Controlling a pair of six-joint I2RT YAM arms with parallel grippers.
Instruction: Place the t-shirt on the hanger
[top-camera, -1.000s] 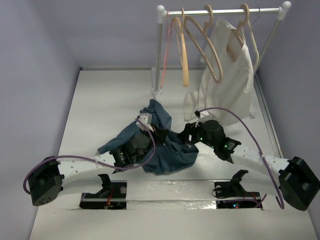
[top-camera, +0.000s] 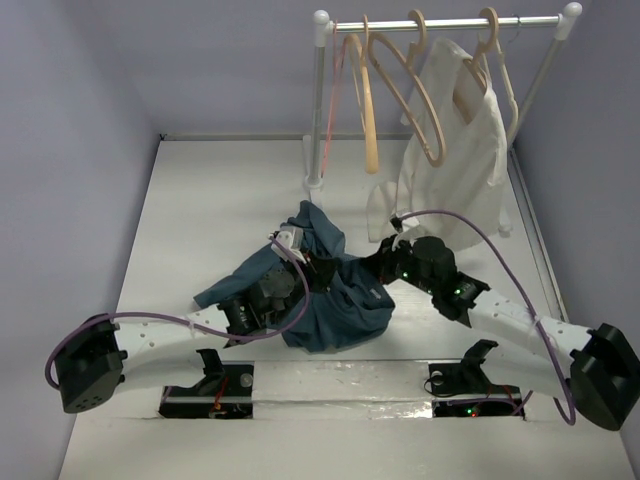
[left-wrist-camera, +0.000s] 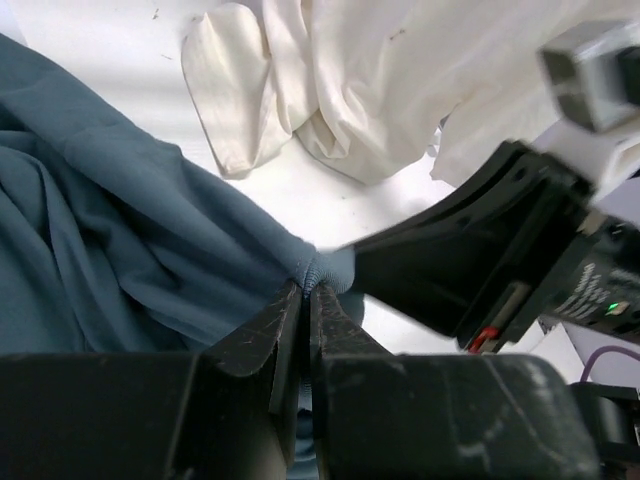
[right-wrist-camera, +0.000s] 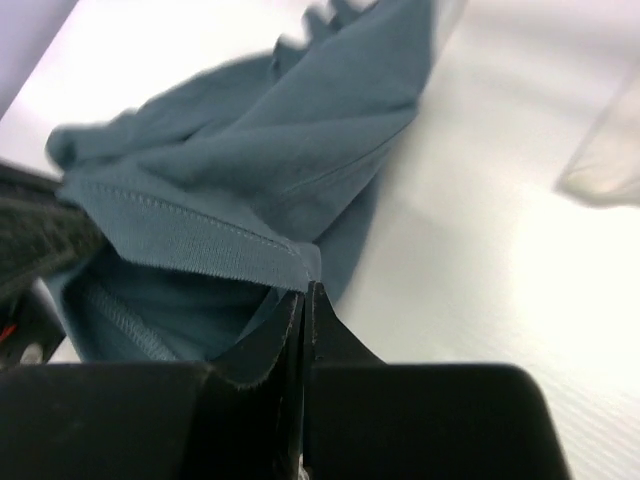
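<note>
The dark teal t shirt (top-camera: 335, 310) lies bunched on the white table between both arms. My left gripper (top-camera: 322, 270) is shut on a folded edge of it (left-wrist-camera: 140, 200), as the left wrist view shows at its fingertips (left-wrist-camera: 305, 305). My right gripper (top-camera: 380, 268) is also shut on the cloth, pinching a seamed fold (right-wrist-camera: 200, 220) near the other gripper. Several wooden hangers (top-camera: 430, 120) hang from the white rail above, behind the grippers.
A cream garment (top-camera: 450, 170) hangs on the rack at the right, its lower part close to my right gripper. The rack's post (top-camera: 316, 120) stands at the back middle. Free table shows at the back left (top-camera: 200, 200).
My right gripper has shifted slightly with the cloth, and the t shirt's fold beside it has moved a little. The left arm has stayed still.
</note>
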